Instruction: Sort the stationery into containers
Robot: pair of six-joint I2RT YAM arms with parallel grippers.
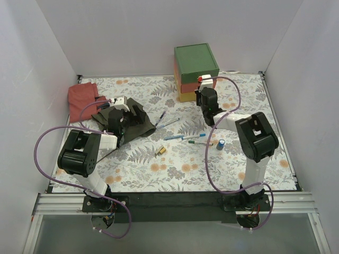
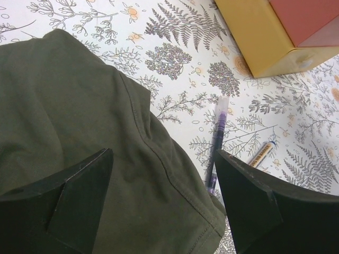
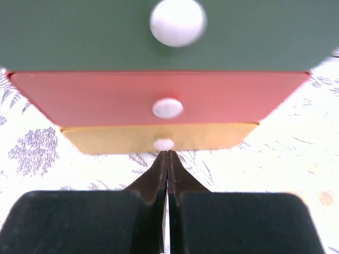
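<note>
A drawer box (image 1: 196,59) stands at the back, with green, red and yellow levels. White knobs mark the fronts, including the red front's knob (image 3: 168,108) and the yellow front's knob (image 3: 163,144). My right gripper is shut, its tips at the lowest knob in the image; contact cannot be told. My left gripper is open above the dark green cloth (image 2: 79,121), nothing between its fingers. Beside that cloth lie a purple-capped pen (image 2: 219,129) and a white pen (image 1: 168,123). Mid-table are a blue marker (image 1: 173,137), a light-blue pen (image 1: 194,136) and a green marker (image 1: 199,142).
A red cloth (image 1: 83,100) lies at the back left. A small yellow item (image 1: 160,151) is near the middle, and a blue cylindrical item (image 1: 220,144) stands on the right. The front and right of the patterned table (image 1: 212,172) are largely clear.
</note>
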